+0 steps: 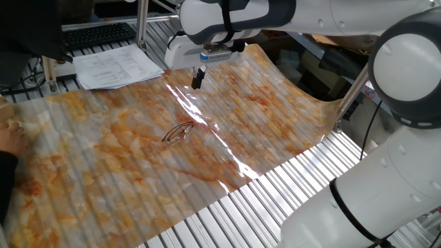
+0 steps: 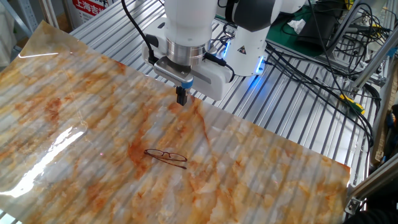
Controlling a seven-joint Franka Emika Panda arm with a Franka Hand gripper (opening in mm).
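A pair of thin, dark reddish-framed glasses [image 1: 178,131] rests on the marbled orange-and-white sheet, and in exterior view 2 the glasses [image 2: 165,155] lie with the arms folded or nearly so. Above the sheet, apart from the glasses, hangs my gripper [image 1: 198,78], pointing down. In exterior view 2 the gripper [image 2: 181,96] appears farther back than the glasses, near the sheet's edge on the robot's side. Its short black fingers sit close together, shut, and no object shows between them.
The glossy sheet [image 1: 131,145] is otherwise bare around the glasses. Papers [image 1: 117,67] and a black keyboard [image 1: 98,35] occupy the far left corner. A person's hand [image 1: 12,138] rests at the left edge. Black cables [image 2: 323,81] run along the table beside the robot's base.
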